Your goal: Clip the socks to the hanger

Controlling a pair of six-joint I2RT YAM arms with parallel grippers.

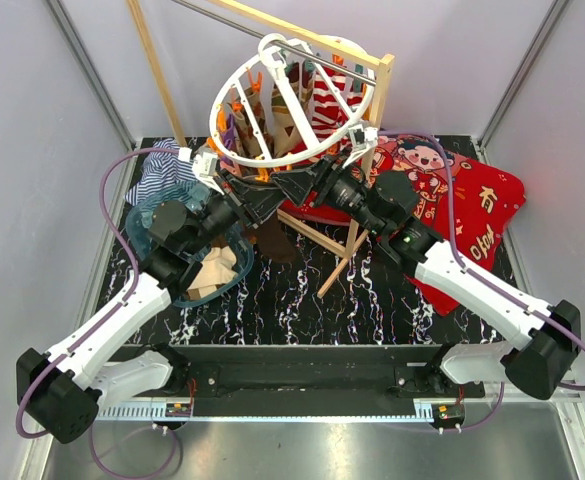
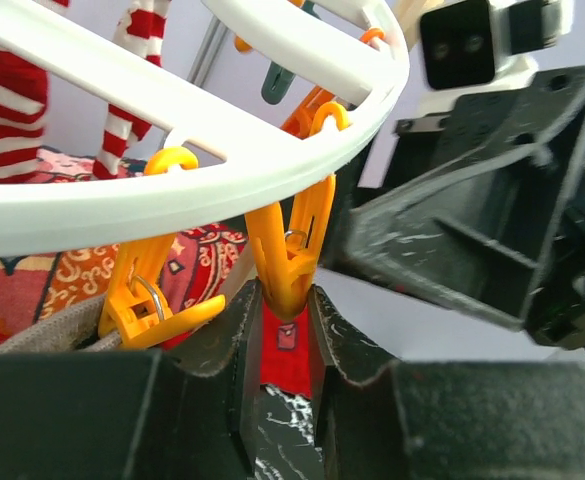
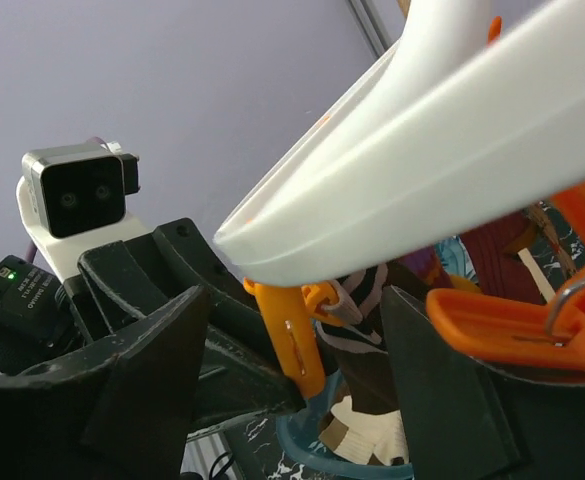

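Observation:
The white round hanger carries several orange clips with socks, including a red-and-white striped sock and a brown patterned one. Below the near rim, my left gripper pinches the lower end of an orange clip between its fingertips. My right gripper is open, its fingers standing apart on either side of that clip, not gripping it. A dark sock with pale stripes shows behind the clip; whether this clip holds it, I cannot tell. Grey cloth is by the neighbouring clip.
A blue basket with socks stands below on the left. The wooden stand supports the hanger. Red printed cloth covers the right side. Both grippers are crowded together under the rim; the dark floor in front is clear.

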